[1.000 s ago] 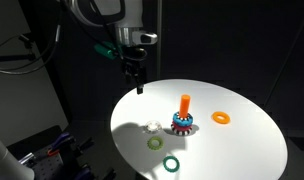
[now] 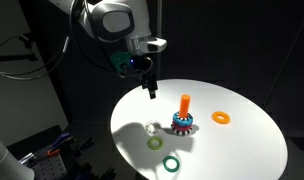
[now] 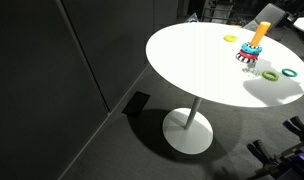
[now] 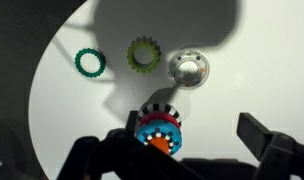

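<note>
On the white round table stands a ring stacker (image 2: 182, 122) with an orange post, a blue ring and a red and black-white base. An orange ring (image 2: 221, 117) lies to its right. To the left and in front of the stacker are a clear ring (image 4: 188, 69), a green ring (image 4: 144, 54) and a smaller teal ring (image 4: 90, 63), all flat on the table and apart from each other. My gripper (image 2: 149, 87) hangs well above the table at its left back side. In the wrist view its fingers (image 4: 254, 134) stand wide apart, open, and nothing is between them.
The table (image 3: 182, 50) is round, on a single pedestal (image 3: 189, 128), with its edge exposed all round. Bare tabletop lies to the right of the stacker and at the far side. A dark curtain hangs behind.
The arm has moved slightly to the right, with the gripper a little lower and its head tilted differently. The rings and stacker have stayed put.
</note>
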